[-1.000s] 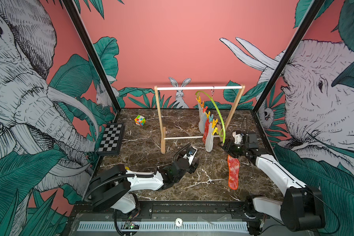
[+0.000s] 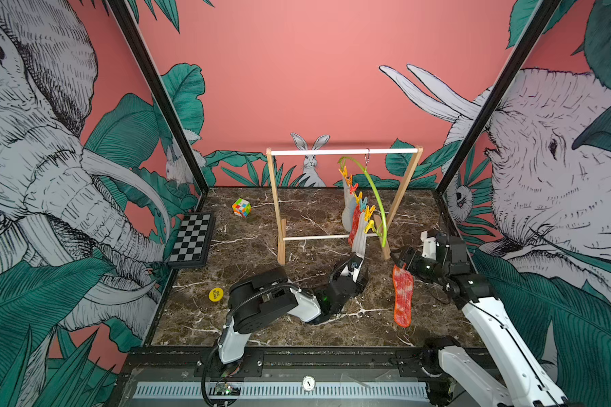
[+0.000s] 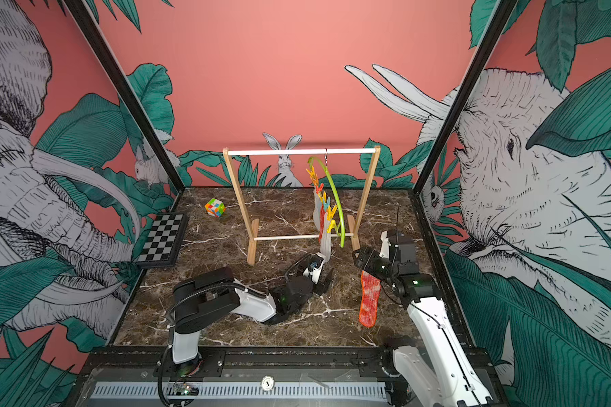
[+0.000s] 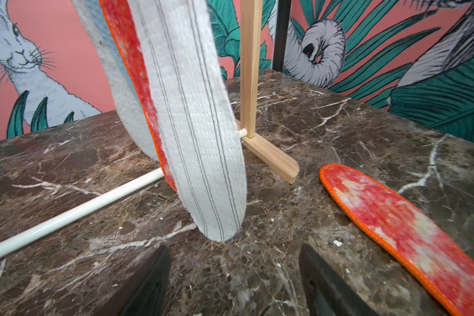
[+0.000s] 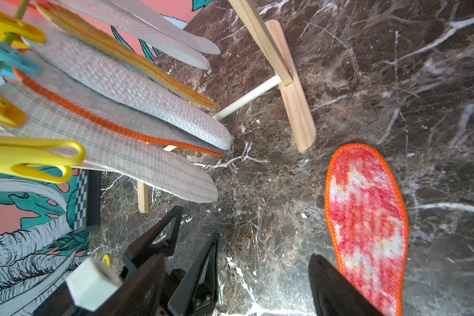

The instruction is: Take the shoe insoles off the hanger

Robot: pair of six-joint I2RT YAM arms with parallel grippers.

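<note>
Several insoles [image 4: 200, 131] hang by coloured pegs [image 2: 368, 218] from a green hanger [image 2: 376, 190] on a wooden rack [image 2: 278, 237]. My left gripper is just below and short of the nearest grey-white insole's tip, fingers apart, nothing between them. My right gripper is open above the table, to the right of the rack, with the hanging insoles ahead-left in its wrist view. A red insole [image 5: 366, 216] lies flat on the table beneath it.
A chequerboard [image 2: 190, 237] lies at the left, a puzzle cube [image 2: 241, 207] behind, and a yellow disc [image 2: 216, 293] at the front left. The dark marble table has free room at centre-left. The rack's foot [image 4: 271, 158] stands near the insoles.
My left arm has moved right toward the hanging insoles. The right arm has shifted a little to the right, its forearm more upright.
</note>
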